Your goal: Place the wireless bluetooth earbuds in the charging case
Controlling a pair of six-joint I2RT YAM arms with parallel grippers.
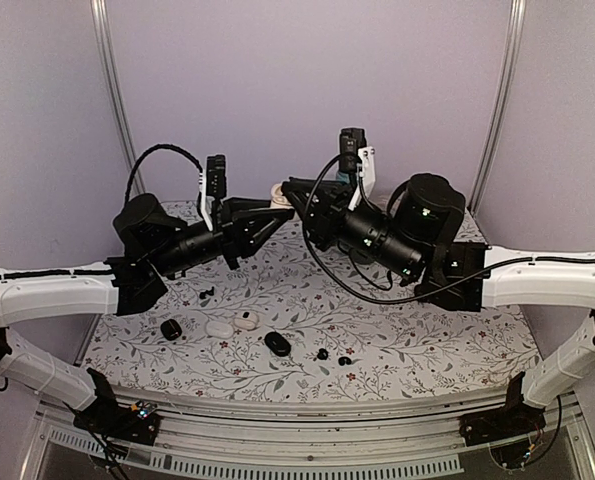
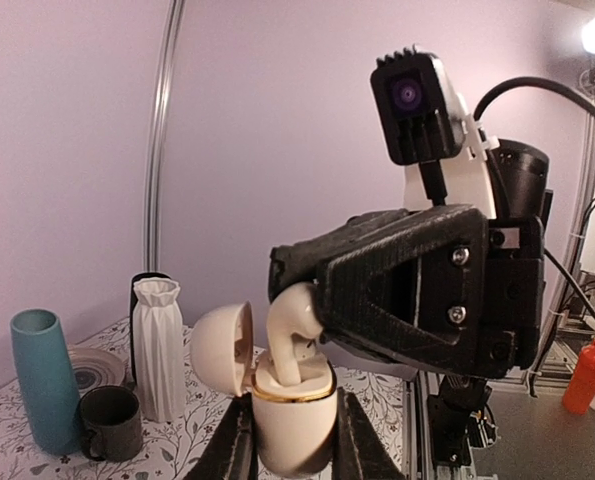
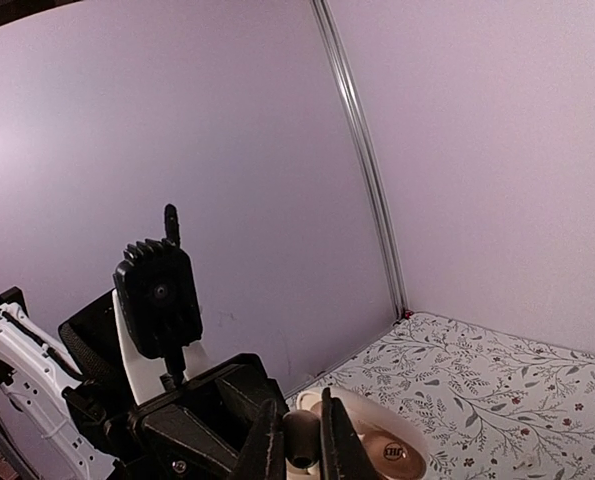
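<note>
High above the table, my left gripper (image 1: 280, 206) is shut on a white charging case (image 2: 295, 430), held upright with its lid (image 2: 217, 350) flipped open. A white earbud (image 2: 293, 315) is held from the side by my right gripper, which is shut on it. In the left wrist view the earbud's stem points down into the case's open top, while its head stays above the gold rim. How deep the stem sits cannot be told. From the right wrist view, the earbud's end shows darkly between the fingertips, with the lid's inside (image 3: 392, 450) behind.
On the table lie a black case (image 1: 277, 344), another dark case (image 1: 171, 329), two white cases (image 1: 219, 328) and small black earbuds (image 1: 345, 361). A blue cup (image 2: 45, 380), a dark mug (image 2: 111, 422) and a white vase (image 2: 158, 350) stand farther back.
</note>
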